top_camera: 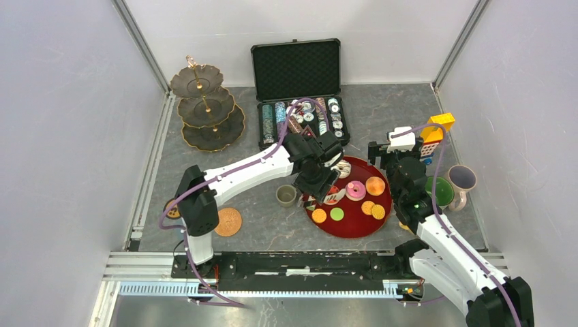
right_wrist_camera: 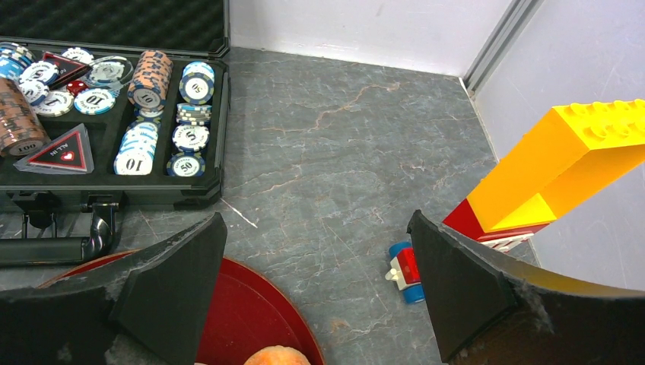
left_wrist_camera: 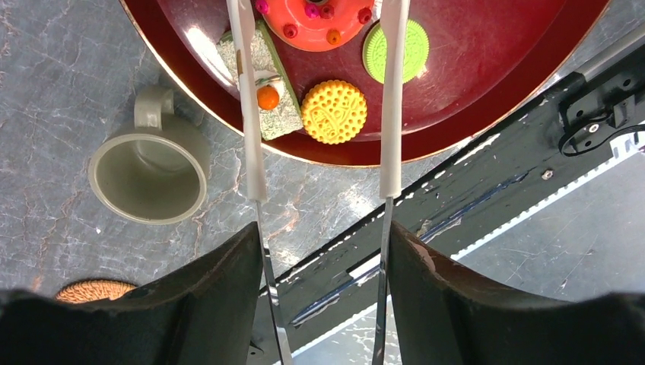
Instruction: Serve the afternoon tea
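My left gripper [top_camera: 318, 196] reaches over the left part of the red tray [top_camera: 351, 230]. In the left wrist view, its fingers [left_wrist_camera: 232, 258] press from outside on spread tongs [left_wrist_camera: 390, 152] with pale tips. Between and around the tongs lie a sandwich piece [left_wrist_camera: 278, 122], a yellow cookie [left_wrist_camera: 334, 112], a green cookie [left_wrist_camera: 414, 49] and a red ring with beads [left_wrist_camera: 304, 34]. The tray also carries a pink donut [top_camera: 355, 190], a striped donut [top_camera: 343, 168] and a bun [top_camera: 375, 186]. A three-tier stand [top_camera: 213, 137], empty, is at back left. My right gripper is open and empty.
A grey mug [left_wrist_camera: 148, 179] stands just left of the tray, near a woven coaster [top_camera: 227, 221]. An open poker-chip case [top_camera: 296, 65] is behind. Yellow and red blocks [top_camera: 436, 126], a green cup [top_camera: 443, 191] and a beige mug [top_camera: 462, 178] line the right side.
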